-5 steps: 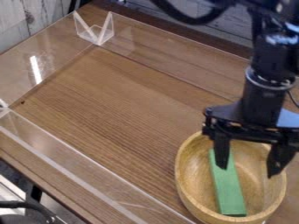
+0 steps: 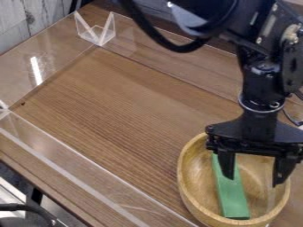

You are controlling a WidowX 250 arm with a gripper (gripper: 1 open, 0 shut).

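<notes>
My gripper (image 2: 249, 155) hangs over a round wooden bowl (image 2: 190, 186) at the lower right, its two dark finger assemblies low at the bowl's back part. A green flat bar (image 2: 229, 199) lies in the bowl, its far end near the left finger. Whether the fingers hold anything or how wide they stand is hard to tell; the area between them is partly hidden by the gripper body.
The wooden table (image 2: 106, 106) is mostly clear left of the bowl. A clear plastic piece (image 2: 97, 27) stands at the back left. A raised edge runs along the left side.
Over the last second the gripper has moved down, toward the bowl, and appears lower above the bowl. The green bar looks unmoved.
</notes>
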